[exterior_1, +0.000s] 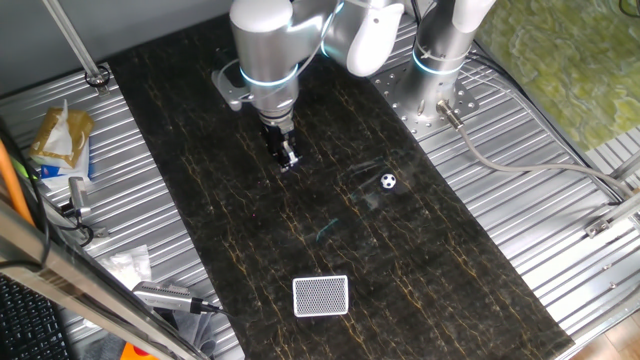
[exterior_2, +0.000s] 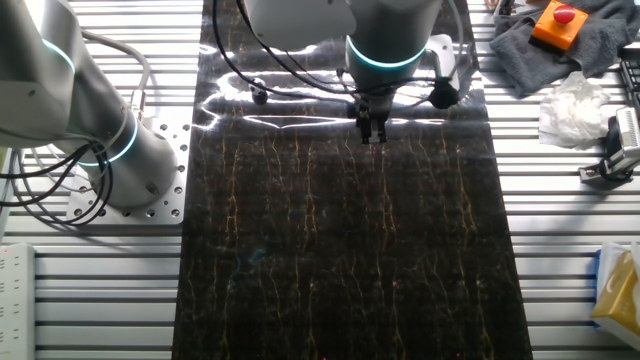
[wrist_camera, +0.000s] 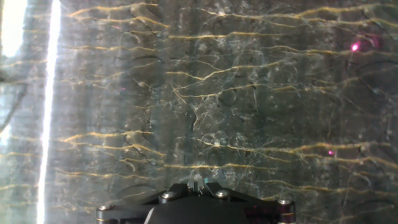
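A small black-and-white football lies on the dark marbled board, to the right of my gripper in exterior view 1. Nearer that view's lower edge sits a white mesh-bottomed tray, with nothing visible inside it. My gripper points down over bare board, well apart from both. From the other side, the ball shows beside the arm's cables, while the tray is out of sight. At the bottom of the wrist view the gripper looks shut, its fingers close together with no object visible between them.
Much of the dark board is clear. Along its side on the slatted metal table lie a tissue pack, crumpled white plastic and a grey device. The arm's base stands on the opposite side.
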